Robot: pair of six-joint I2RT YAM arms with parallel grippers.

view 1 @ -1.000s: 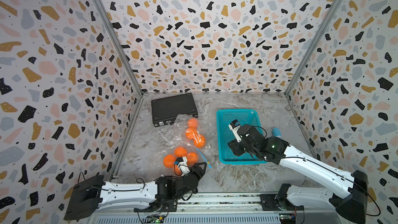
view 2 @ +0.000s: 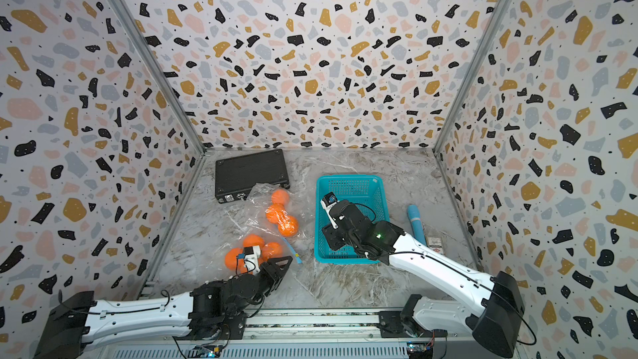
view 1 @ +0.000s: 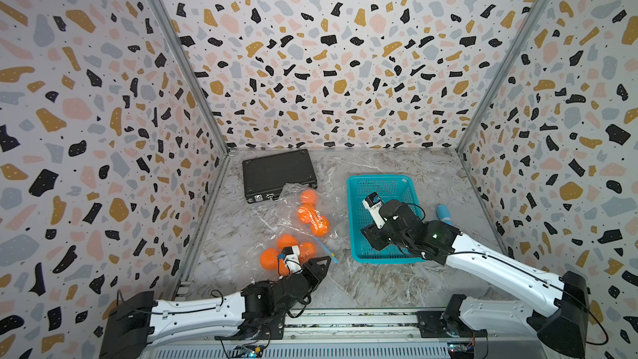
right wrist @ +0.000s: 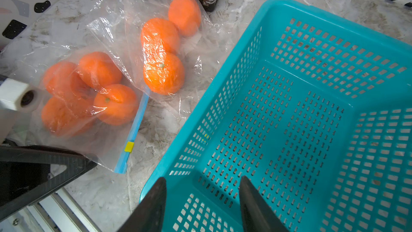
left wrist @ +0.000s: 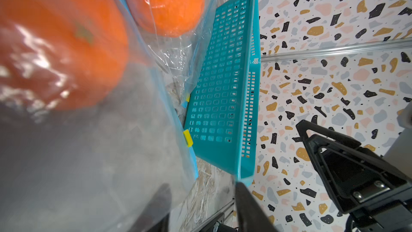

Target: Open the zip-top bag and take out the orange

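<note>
Two clear zip bags of oranges lie on the marble table: the rear bag (view 1: 306, 212) and the front bag (right wrist: 115, 103), whose blue zipper strip (right wrist: 137, 126) has a yellow slider (right wrist: 128, 146). My left gripper is low over the front bag's zipper end, fingertips blurred and apart, with no clear sign of anything held. My right gripper is above the left rim of the teal basket (right wrist: 274, 133), its fingertips apart with nothing visible held.
A black case (view 1: 279, 173) lies at the back left. A blue cylindrical object (view 2: 415, 222) and a small box (view 2: 435, 242) are right of the basket. The front centre of the table is fairly clear.
My left gripper and arm have shifted slightly left and up in the top left view. The right gripper has moved slightly left. The bags look nearly unchanged.
</note>
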